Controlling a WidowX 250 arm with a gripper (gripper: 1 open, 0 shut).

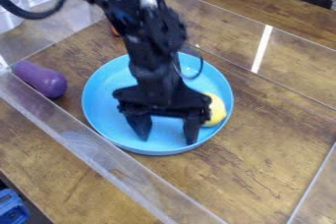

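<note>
The black gripper [163,118] is lowered into a blue bowl [112,130] in the middle of the view, its two fingers spread open. A yellow rounded object [214,112] sits at the bowl's right side, partly hidden behind the right finger; whether that finger touches it I cannot tell.
A purple eggplant-like object [39,79] lies left of the bowl on the wooden surface [256,169]. A clear plastic edge crosses the lower left, with a blue item [8,208] in the corner. The wood to the right is largely clear.
</note>
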